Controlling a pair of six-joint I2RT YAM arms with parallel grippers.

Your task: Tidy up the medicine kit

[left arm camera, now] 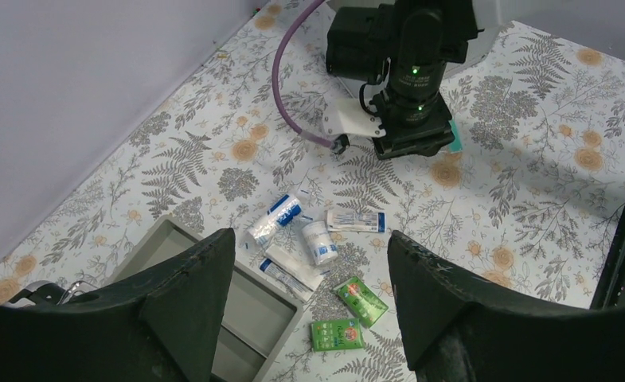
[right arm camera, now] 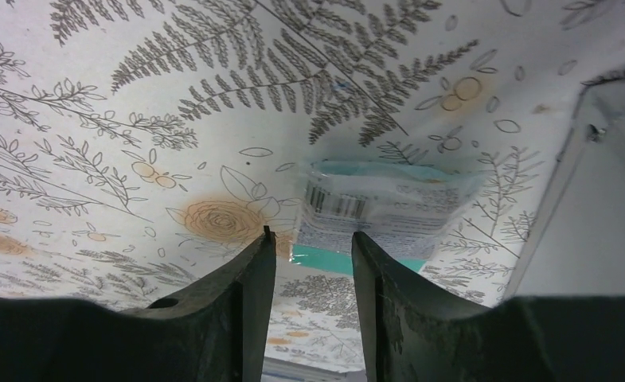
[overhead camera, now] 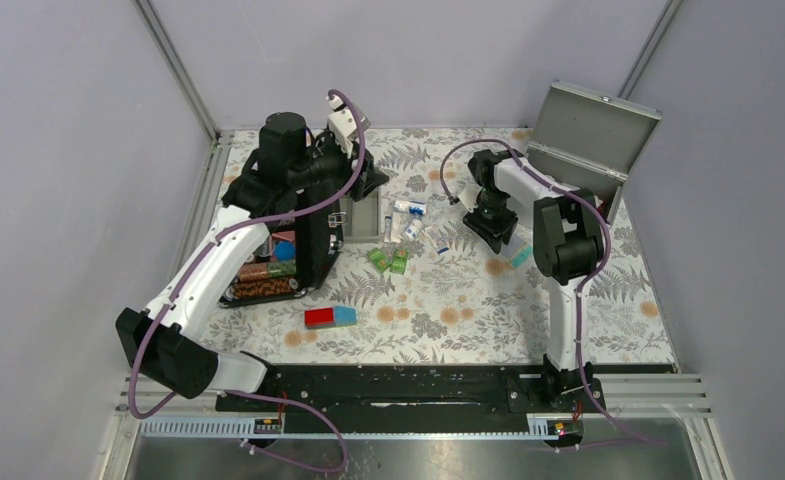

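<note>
A clear packet with a teal border and barcode (right arm camera: 388, 208) lies flat on the floral cloth in the right wrist view. My right gripper is low over the packet's near edge, fingers apart. One finger overlaps the packet and the other is just off its left side. From above, the right gripper (overhead camera: 493, 240) partly hides the packet (overhead camera: 521, 255). My left gripper stands open and empty, high over the grey tray (left arm camera: 279, 296). Ahead of it lie a white bottle (left arm camera: 319, 243), a blue-banded tube (left arm camera: 273, 219) and green sachets (left arm camera: 337, 334).
An open silver medicine case (overhead camera: 596, 128) stands at the back right, its wall (right arm camera: 603, 215) close to the packet. A black bag (overhead camera: 318, 245) with filled compartments is at left. A red-and-blue box (overhead camera: 330, 317) sits in front. The front middle is clear.
</note>
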